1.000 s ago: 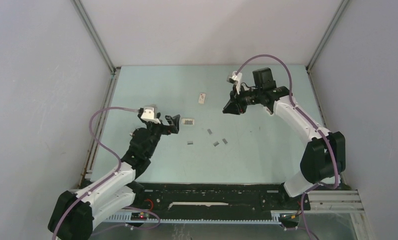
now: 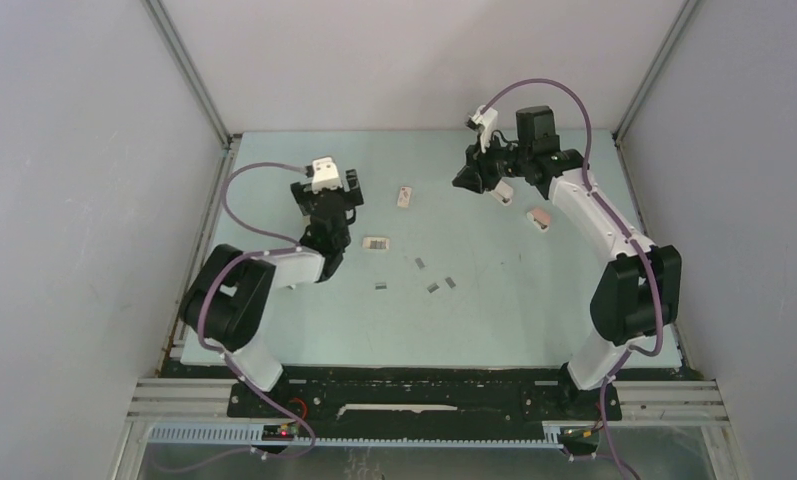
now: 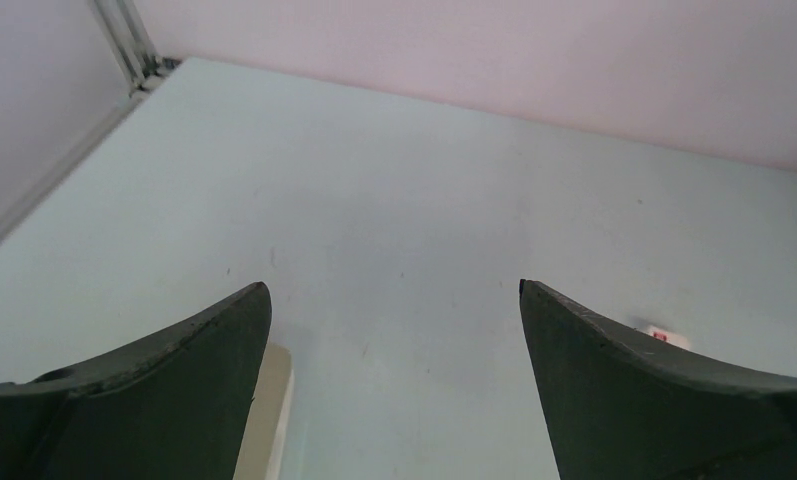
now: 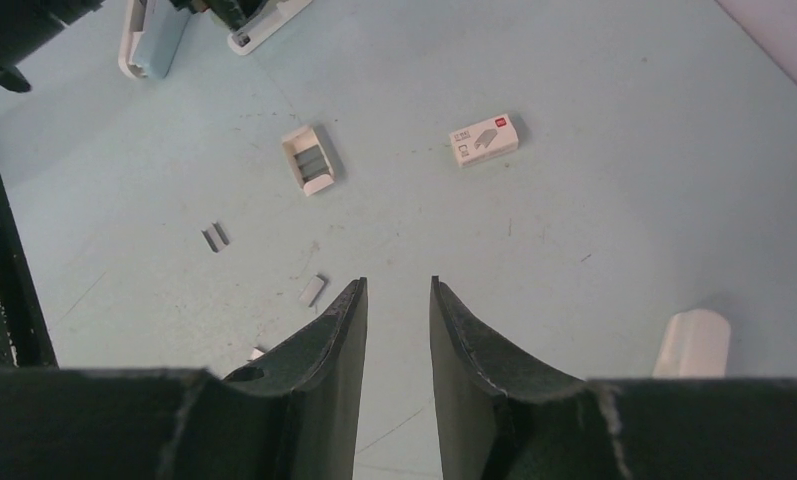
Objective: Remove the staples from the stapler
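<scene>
My left gripper is open above the left table, with a beige object below it, mostly hidden; in the right wrist view a light-blue item (image 4: 157, 40) and a white one (image 4: 254, 38) lie under the left arm, likely stapler parts but unclear. My right gripper is part open over the back right, nothing between its fingers. A small open tray (image 2: 376, 243) holds grey strips. Several staple strips (image 2: 433, 287) lie loose in the middle. A small printed box (image 2: 404, 197) stands farther back.
Beside the right gripper lie a pale object (image 2: 502, 194) and a pink-and-white one (image 2: 537, 218). The front middle of the table (image 2: 404, 330) is clear. Walls and rails border the sides and back.
My left gripper has moved toward the back and slightly left, its fingers turning to point to the back. My right gripper has moved a little toward the back.
</scene>
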